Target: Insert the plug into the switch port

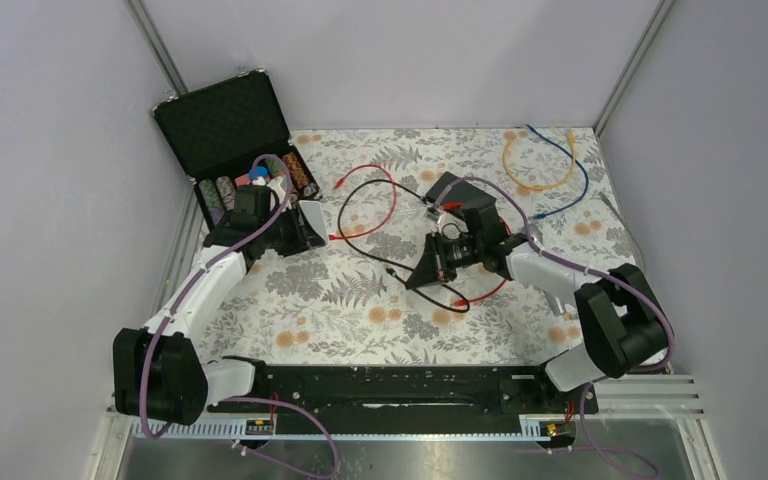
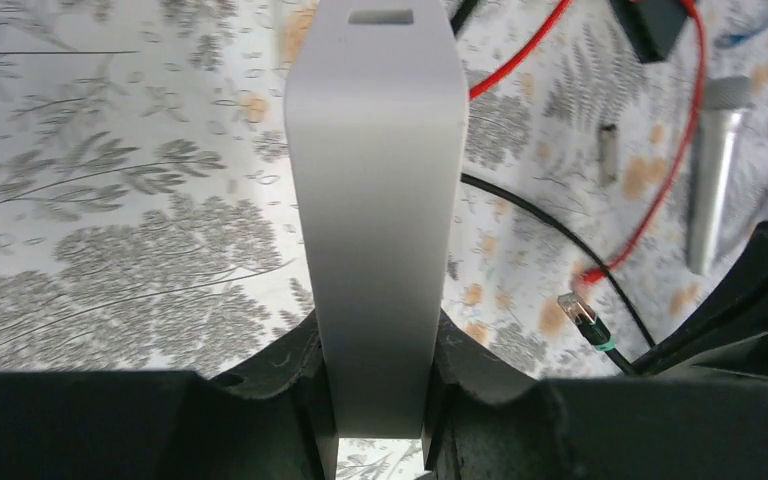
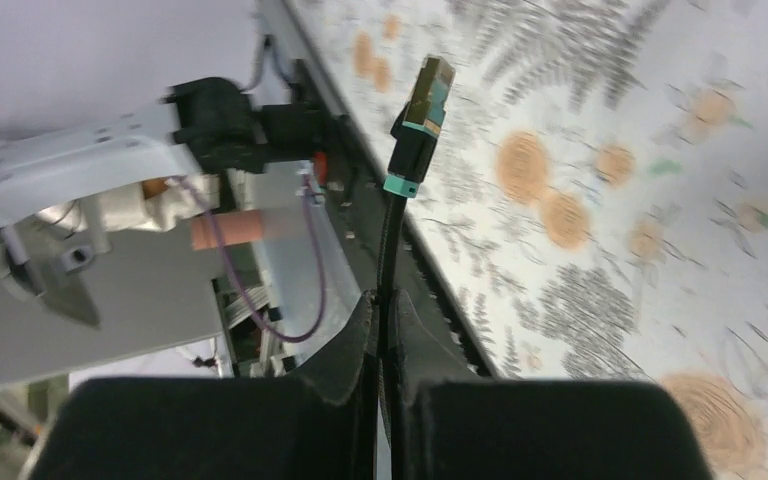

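Note:
The white switch (image 1: 312,222) is clamped in my left gripper (image 1: 312,242), raised at the left of the table. Seen from the left wrist, the switch's white body (image 2: 380,180) stands between the fingers, a dark slot in its far end. A red cable's end (image 1: 335,237) meets its right side in the top view. My right gripper is shut on the black cable just behind its plug (image 3: 420,105). That plug points away from the fingertips, with nothing around it. Right of the switch, well apart from it, the same plug (image 2: 582,320) shows.
An open case of chips (image 1: 225,135) stands at the back left. A black box (image 1: 463,190) sits behind the right gripper. Blue (image 1: 587,180) and yellow (image 1: 520,183) cables lie at the back right. A microphone (image 2: 717,170) rests at the right. The front left table is clear.

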